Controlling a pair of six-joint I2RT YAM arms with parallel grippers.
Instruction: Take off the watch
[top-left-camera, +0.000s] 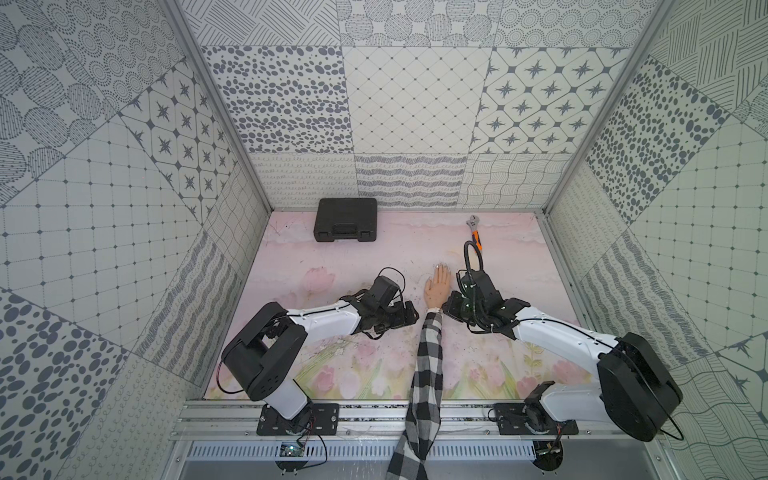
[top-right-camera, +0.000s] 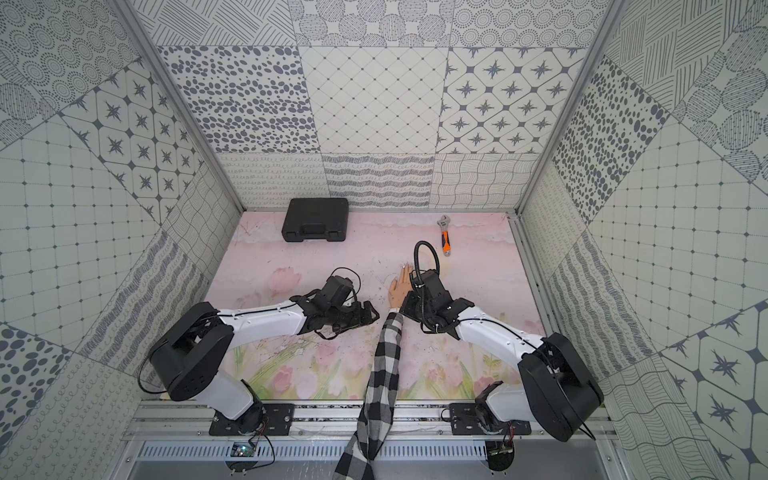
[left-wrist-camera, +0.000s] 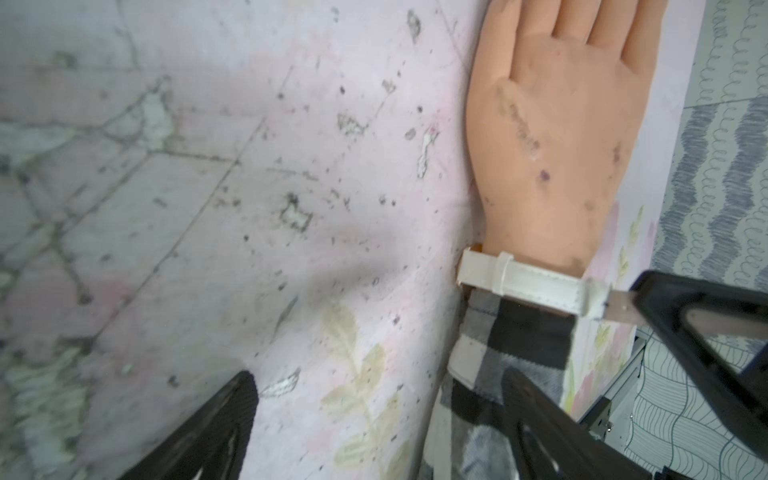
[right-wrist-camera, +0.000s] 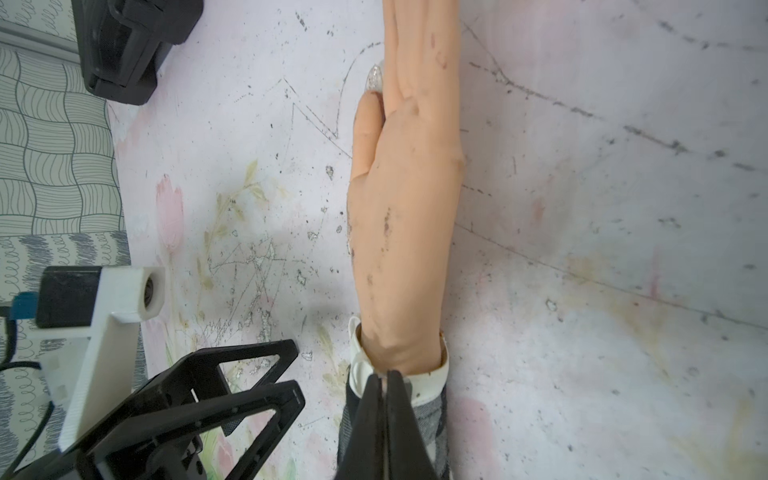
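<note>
A white watch strap (left-wrist-camera: 528, 281) with strap loops circles the wrist of the model hand (left-wrist-camera: 552, 152), above a black-and-white checked sleeve (left-wrist-camera: 500, 384). The watch face is not clear in any view. My left gripper stands open left of the wrist, empty between its fingers. My right gripper is shut at the wrist; a pale tail of the strap (right-wrist-camera: 361, 372) runs to its fingertips. From the left wrist view, this tail stretches sideways off the wrist to the black right finger (left-wrist-camera: 664, 300).
A closed black case (top-left-camera: 345, 220) lies at the back left of the pink floral table (top-left-camera: 288, 248). An adjustable wrench with an orange handle (top-left-camera: 476, 233) is at the back right. Open table surrounds the hand.
</note>
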